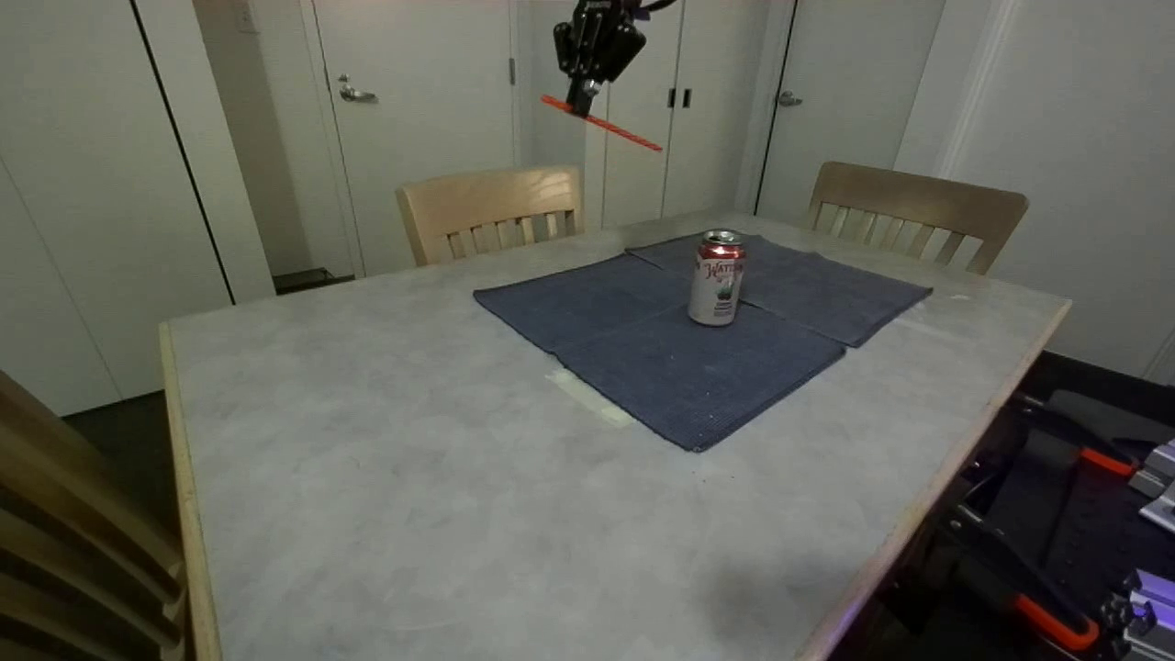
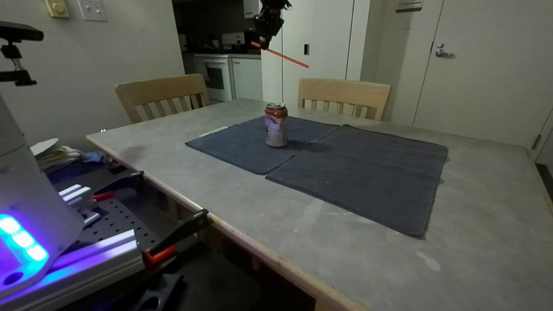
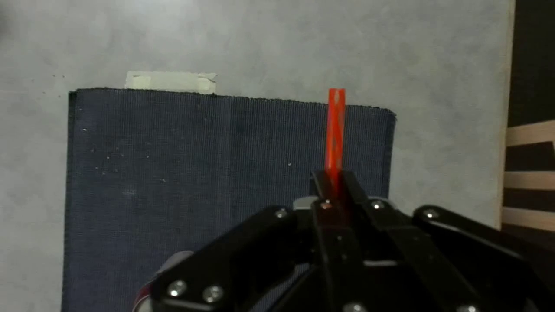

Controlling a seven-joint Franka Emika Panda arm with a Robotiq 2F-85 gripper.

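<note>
High over the far side of the table, my gripper [image 1: 579,108] is shut on a thin orange-red straw [image 1: 625,133]. The straw sticks out on both sides of the fingers and slopes down to the right in both exterior views. From the wrist, one end of the straw [image 3: 335,122] points away from the fingertips; the rest is hidden by the gripper. A red and white drink can [image 1: 716,281] stands upright on the dark blue cloth, lower than the gripper and apart from the straw. The can's top [image 2: 275,106] faces up; its opening cannot be made out.
Dark blue placemats [image 2: 363,176] lie flat on the grey table [image 2: 477,223], which is otherwise bare. Wooden chairs [image 1: 490,209] stand at its edges. Clamps [image 2: 179,236] grip the edge on the robot's side.
</note>
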